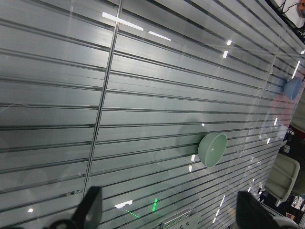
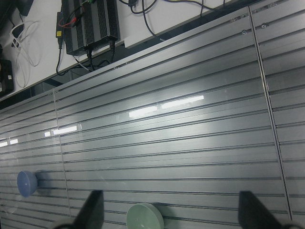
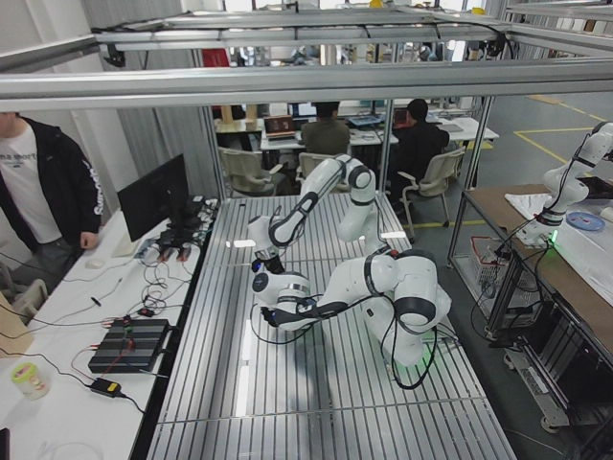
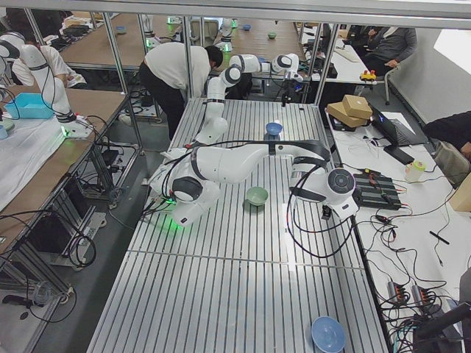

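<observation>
A green bowl [image 4: 257, 195] sits on the slatted metal table, also seen in the left wrist view [image 1: 212, 149] and right wrist view [image 2: 144, 216]. Blue bowls [image 4: 273, 128] [image 4: 327, 334] stand toward opposite ends of the table, one also low left in the right wrist view [image 2: 27, 183]. The two white arms reach over the middle of the table, their grippers partly hidden by the arms. In each wrist view the blurred dark fingertips sit far apart at the bottom corners, so both my left gripper and right gripper are open, with nothing between their fingers.
A white side desk with a monitor [image 3: 153, 196], cables and black power units [image 3: 129, 345] runs along the table, with a person standing beside it. A brown neighbouring table [image 3: 575, 249] carries another arm. Broad stretches of the slatted surface are clear.
</observation>
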